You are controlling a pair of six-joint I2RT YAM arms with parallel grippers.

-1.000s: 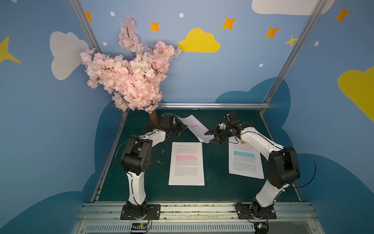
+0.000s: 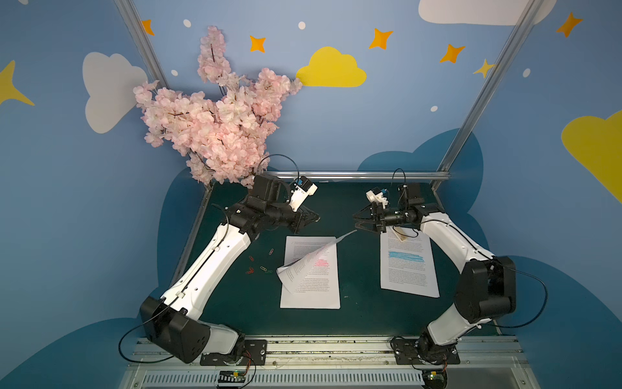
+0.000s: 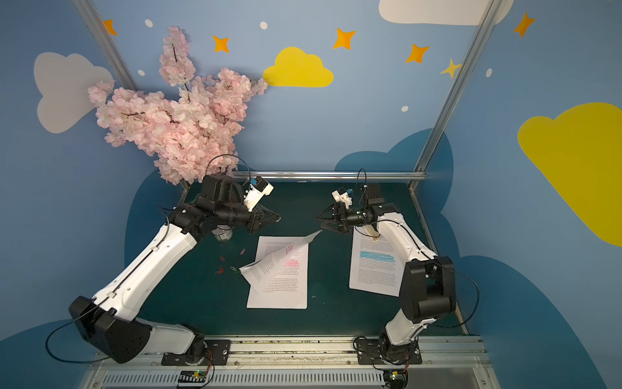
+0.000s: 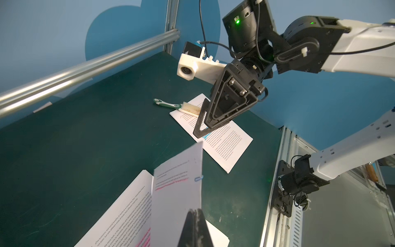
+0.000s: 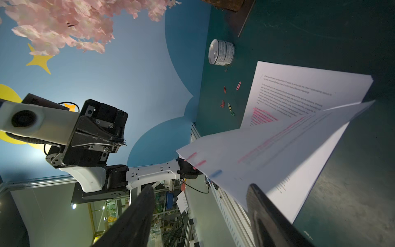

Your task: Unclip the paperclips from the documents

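A lifted sheet or thin set of pages (image 2: pixel 307 264) slants over the document lying on the mat (image 2: pixel 317 298), one corner raised toward the right gripper. On its edge is a blue paperclip (image 4: pixel 198 178). My left gripper (image 2: pixel 316 220) is shut behind and above the pages; in the right wrist view its fingertips stand apart from them, with nothing seen between. My right gripper is open, the raised paper close in front of its fingers; contact is unclear. Loose paperclips (image 5: pixel 238 85) lie left of the document.
Another document (image 2: pixel 408 265) with blue highlighting lies at the right, a brush (image 4: pixel 177 105) across its top edge. A tin (image 5: pixel 221 52) stands at the left, near the pink blossoms (image 2: pixel 213 129). The mat between the documents is clear.
The pages hung upright by the left gripper; now they slant down over the middle document. The left arm has swung out and its gripper stands clear. The right gripper has shifted slightly up and right.
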